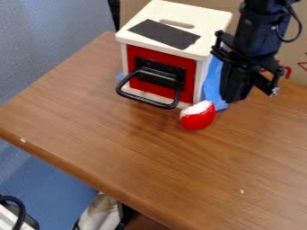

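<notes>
A white-topped box with a red front [175, 26] stands at the back of the wooden table, with a black handle [153, 98] on a black panel. A red and white round object [199, 117] rests on the table at its front right corner. My black gripper [249, 83] is raised to the right of the box, above and right of the round object, in front of something blue [214, 90]. Whether its fingers are open or shut is unclear.
The bare table [132, 162] is clear in front and to the left. A cardboard box with red lettering stands behind the arm at the back right. The table's left edge drops to a blue floor.
</notes>
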